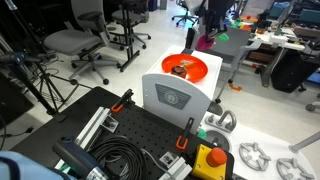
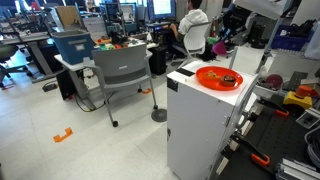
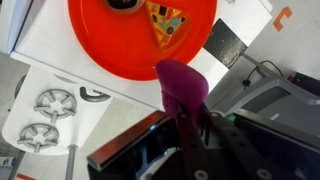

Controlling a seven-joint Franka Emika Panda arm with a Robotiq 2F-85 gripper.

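Observation:
My gripper is shut on a purple thing (image 3: pixel 182 82), which looks soft or rounded at its end; what it is I cannot tell. In exterior view 1 the purple thing (image 1: pixel 205 43) is held above the back right of an orange-red plate (image 1: pixel 172 60). Exterior view 2 shows the same purple thing (image 2: pixel 219 48) in the air above the plate (image 2: pixel 200 80). On the plate lie a toy pizza slice (image 3: pixel 168 20) and a dark round item (image 3: pixel 124 4), partly cut off by the wrist view's top edge.
The plate rests on a white cabinet top (image 1: pixel 150 63). A black card-like patch (image 3: pixel 225 44) lies beside it. In front are a dark tray with coiled cable (image 1: pixel 118 158), a yellow-and-red button box (image 1: pixel 210 162), and a toy sink with faucet (image 1: pixel 228 122). Grey chairs (image 1: pixel 78 42) stand behind.

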